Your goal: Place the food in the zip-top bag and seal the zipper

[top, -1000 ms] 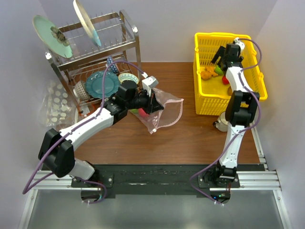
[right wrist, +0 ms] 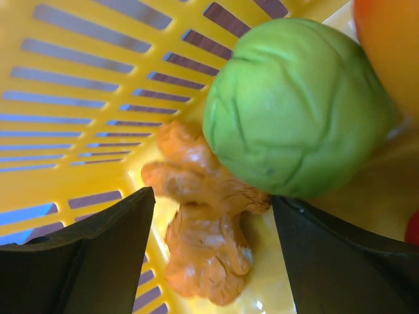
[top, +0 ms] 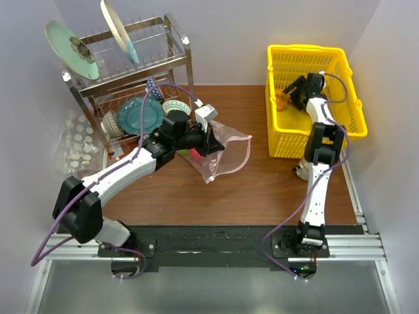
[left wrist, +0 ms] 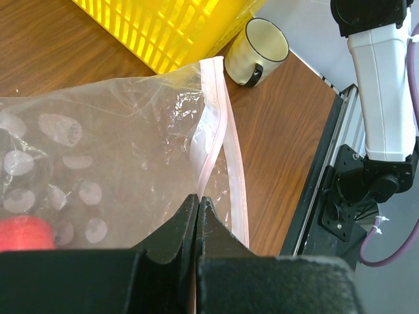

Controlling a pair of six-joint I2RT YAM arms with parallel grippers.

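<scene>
My left gripper is shut on the edge of the clear zip top bag [left wrist: 157, 131] near its zipper strip. In the top view the bag's mouth [top: 236, 156] gapes to the right, and a red item [left wrist: 25, 233] shows inside the bag. Down in the yellow basket [top: 316, 149], my right gripper is part open, its fingers on either side of an orange-brown, fried-chicken-like food piece [right wrist: 206, 252]. I cannot tell whether the fingers touch it. A green round vegetable [right wrist: 294, 104] lies right behind that piece, close to the right finger.
An orange item [right wrist: 393, 39] sits at the basket's right in the right wrist view. A mug [left wrist: 258, 49] stands beside the basket, near the right arm. A dish rack [top: 131, 78] with plates fills the back left. The front middle of the table is clear.
My right gripper has moved left and toward the front inside the basket, over the food, hiding the green round vegetable and a red item there from above. The left arm and the bag have stayed still.
</scene>
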